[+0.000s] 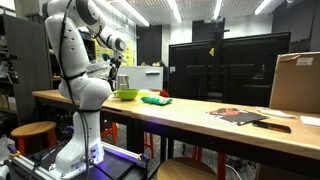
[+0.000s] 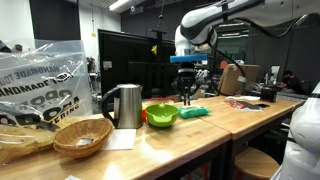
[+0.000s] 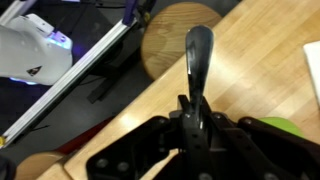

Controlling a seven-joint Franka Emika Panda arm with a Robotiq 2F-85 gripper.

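My gripper is shut on a dark, slim utensil (image 3: 199,55) with a rounded, wider end, seen in the wrist view; what kind it is I cannot tell. In exterior view 2 the gripper (image 2: 186,88) hangs above the wooden table, near the green bowl (image 2: 161,115) and apart from it. Only a corner of a green shape (image 3: 283,126) shows at the right of the wrist view. The bowl's inside is mostly hidden.
A metal kettle (image 2: 126,106) and a wicker basket (image 2: 84,138) stand beside the bowl. On its other side lies a green-and-white packet (image 2: 186,111). Stools (image 3: 170,38) stand below the table edge. Toward the far end lies a dark flat item (image 1: 237,116).
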